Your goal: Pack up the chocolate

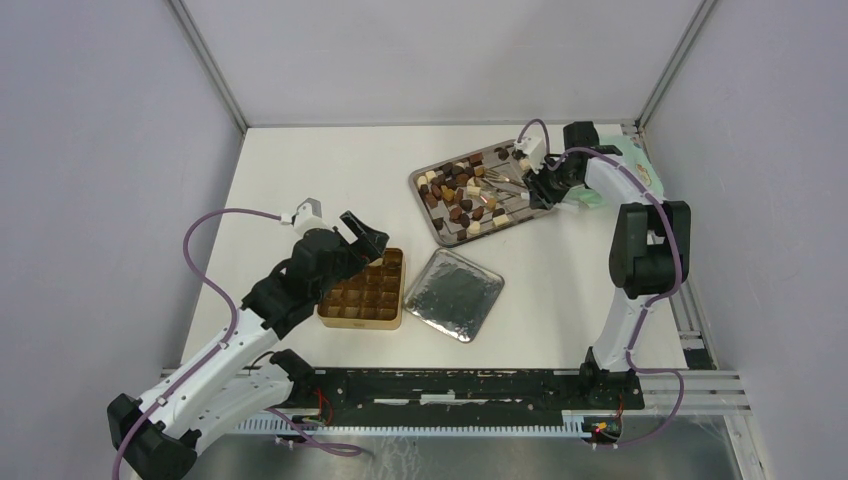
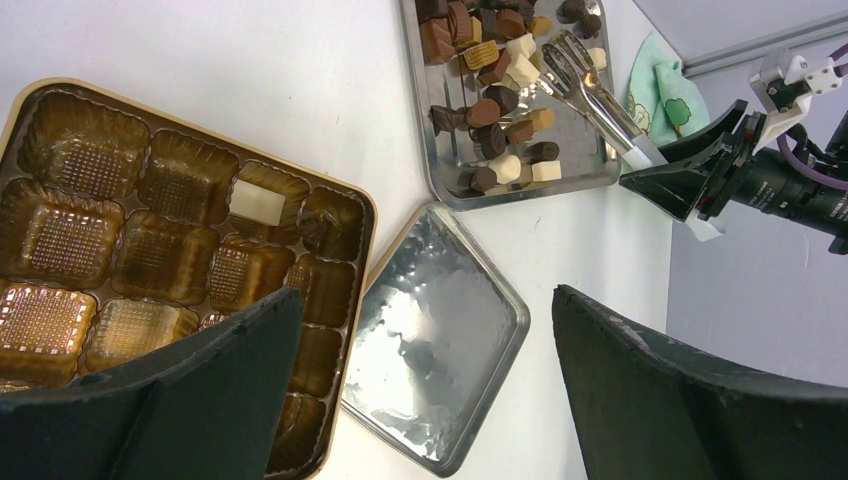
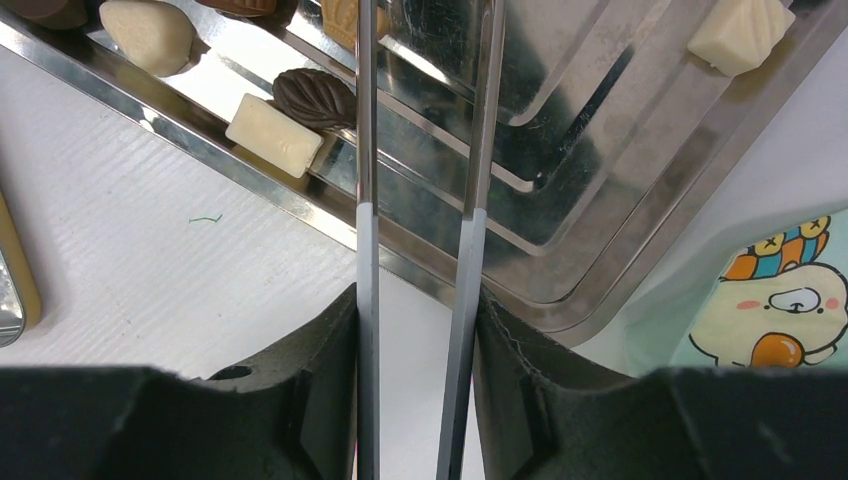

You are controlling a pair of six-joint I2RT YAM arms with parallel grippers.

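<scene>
Metal tongs with white handles are gripped by my right gripper, their two arms a little apart. In the left wrist view the heads of the tongs are over the steel tray, close to several chocolates. The right wrist view cuts those heads off at its top edge. My left gripper hangs open and empty above the gold box. Inside the box, a white chocolate occupies one compartment, with a dark chocolate beside it; several other compartments look empty.
A shiny silver lid lies between box and tray. Behind the right gripper is a green printed cloth. Table space is bare left of the tray and at front right.
</scene>
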